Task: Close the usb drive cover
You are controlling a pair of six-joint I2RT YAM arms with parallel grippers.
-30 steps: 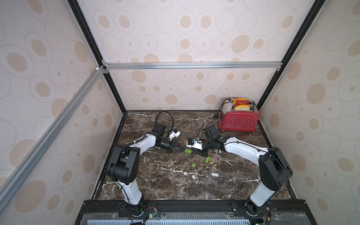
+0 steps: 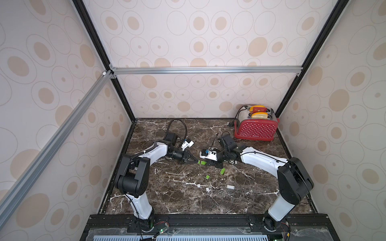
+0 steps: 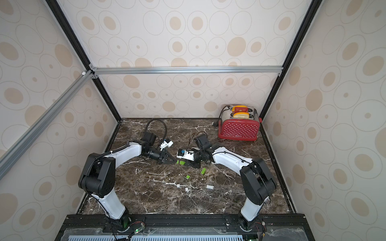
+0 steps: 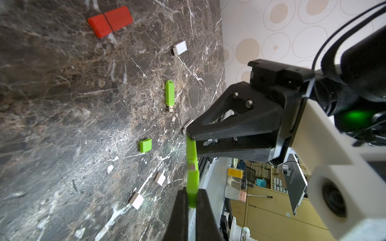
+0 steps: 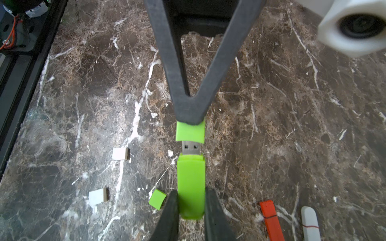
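My right gripper is shut on the green USB drive body (image 5: 191, 182), whose metal plug (image 5: 191, 147) points toward my left gripper. Held in the shut left gripper is a small green cover (image 4: 193, 188), its mouth facing the plug. Part of the plug (image 4: 192, 165) shows between cover and body, so a gap separates the two green pieces. Whether the plug's tip is inside the cover cannot be made out. In the top left view, left gripper (image 2: 195, 160) and right gripper (image 2: 205, 162) meet above the table's middle.
On the marble table (image 4: 80, 160) lie another green drive (image 4: 170, 93), a loose green cap (image 4: 145, 145), white caps (image 5: 119, 153), a white drive (image 4: 180, 48) and a red drive (image 4: 110, 21). A red toaster (image 2: 257, 127) stands at the back right.
The right arm looks almost still.
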